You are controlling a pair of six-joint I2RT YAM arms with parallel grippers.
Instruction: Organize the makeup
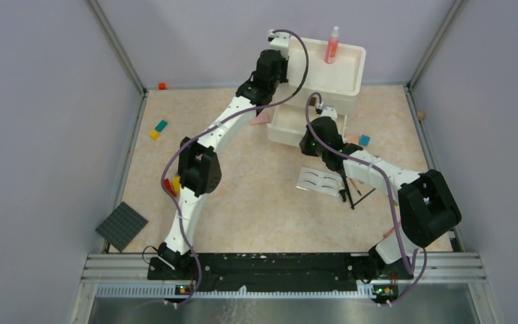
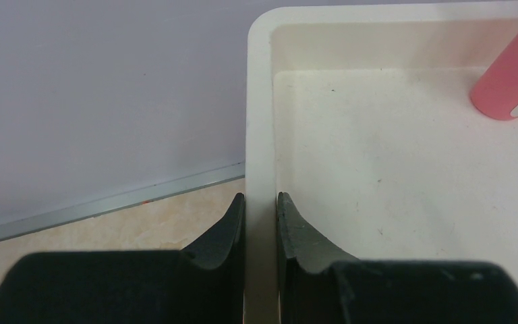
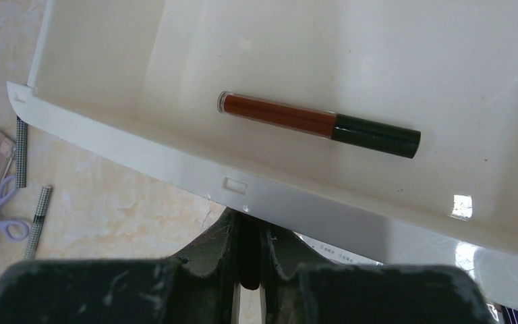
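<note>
A white two-level organizer (image 1: 334, 74) stands at the back, its lower drawer (image 1: 286, 128) out toward the front. My left gripper is shut on the left rim of the top tray (image 2: 391, 155), where a pink spray bottle (image 2: 496, 88) stands. My right gripper is shut at the drawer's front edge (image 3: 297, 201), apparently on its handle, which is mostly hidden. Inside the drawer lies a brown lip gloss tube (image 3: 276, 111) with a dark cap.
A sheet with brow shapes (image 1: 317, 181) and several pencils and brushes lie front right of the organizer, partly under my right arm. Colored blocks (image 1: 158, 128) and a dark mat (image 1: 121, 226) lie left. The middle front table is clear.
</note>
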